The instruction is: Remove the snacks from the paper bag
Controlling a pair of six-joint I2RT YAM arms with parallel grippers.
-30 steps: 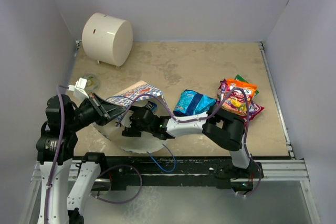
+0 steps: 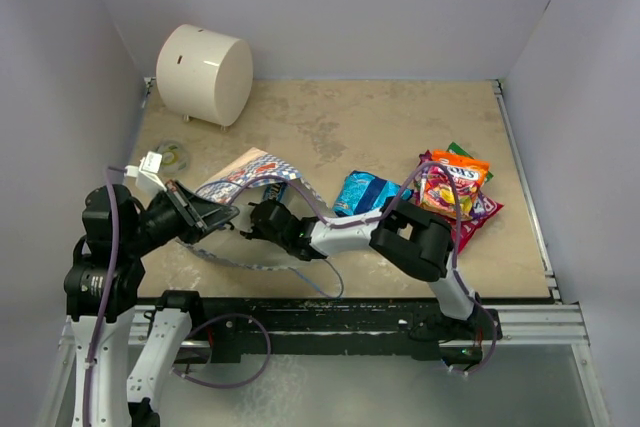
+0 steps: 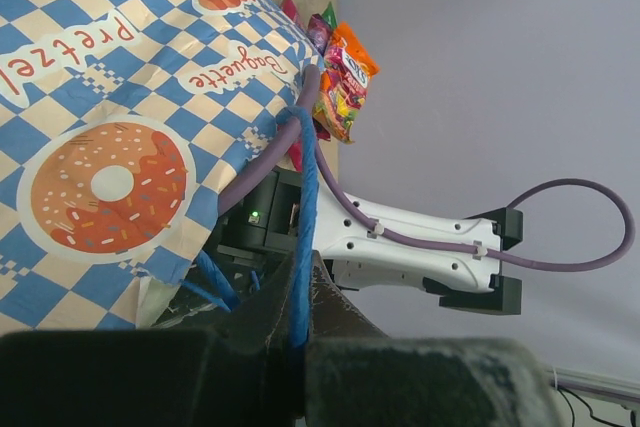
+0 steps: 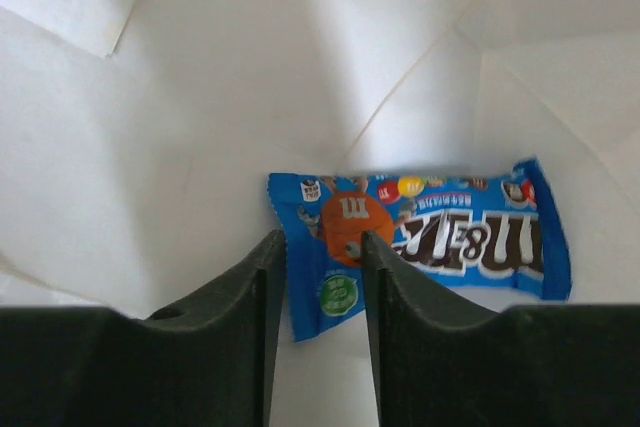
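The paper bag (image 2: 272,166), with a blue-and-white checked print, lies open on the left of the table. Inside it, a blue snack packet (image 4: 455,229) rests against the pale inner wall in the right wrist view. My right gripper is in the bag with its fingers apart; one end of the packet shows between and beyond the tips. My left gripper is shut on the bag's blue handle (image 3: 304,207), which runs up from between its fingers. A blue bag of snacks (image 2: 368,194) lies outside on the table.
Several colourful snack bags (image 2: 455,187) are heaped at the right. A white cylinder (image 2: 205,75) stands at the back left, with a clear round item (image 2: 172,157) before it. The table's back middle is free.
My right gripper has shifted away from the front edge inside the bag, and its fingers have come closer together. The bag's near rim has moved inward. My left arm has barely moved.
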